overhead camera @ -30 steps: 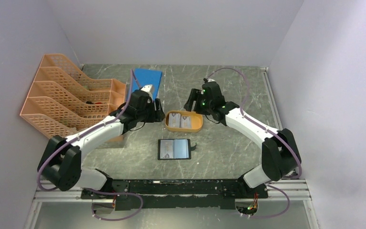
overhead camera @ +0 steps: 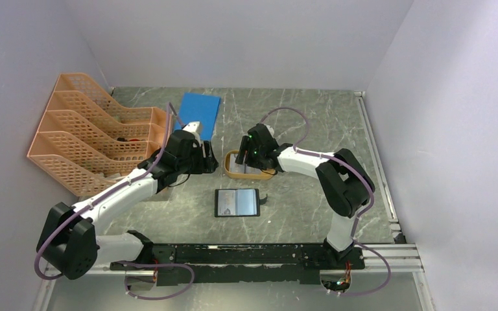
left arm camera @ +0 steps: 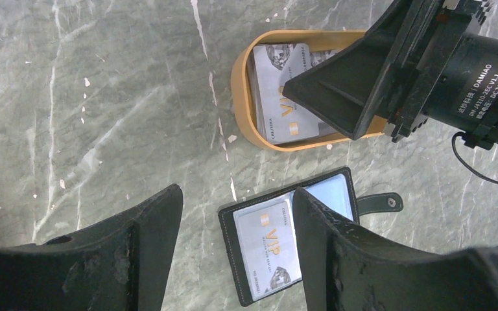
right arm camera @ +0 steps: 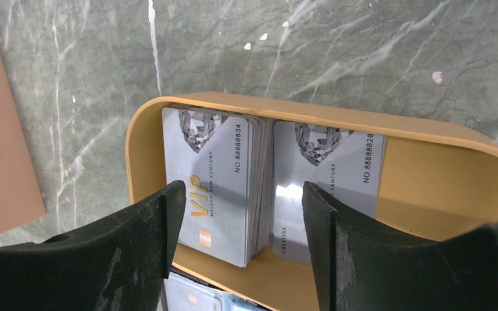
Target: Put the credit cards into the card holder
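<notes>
The open black card holder (overhead camera: 237,216) lies on the table, a silver VIP card (left arm camera: 267,243) in its left side and a pale blue surface (left arm camera: 332,195) on its right. Behind it, an orange tray (overhead camera: 270,175) contains a thick stack of silver cards (right arm camera: 207,184) at its left end and flatter cards (right arm camera: 327,168) beside it. Over the tray, my right gripper is open, its fingertips on either side of the stack's right edge in view; whether they touch any card I cannot tell. My left gripper (overhead camera: 209,159) hangs open and empty left of the tray.
A peach slatted rack (overhead camera: 97,139) stands at the left behind my left arm. A blue sheet (overhead camera: 199,110) lies at the back. Table to the right and at the back right is free. Both grippers are close together around the tray.
The right gripper has moved left from the tray's right back side to over the stack, and its fingers have come closer together. The left gripper has shifted slightly left. The cards look unmoved.
</notes>
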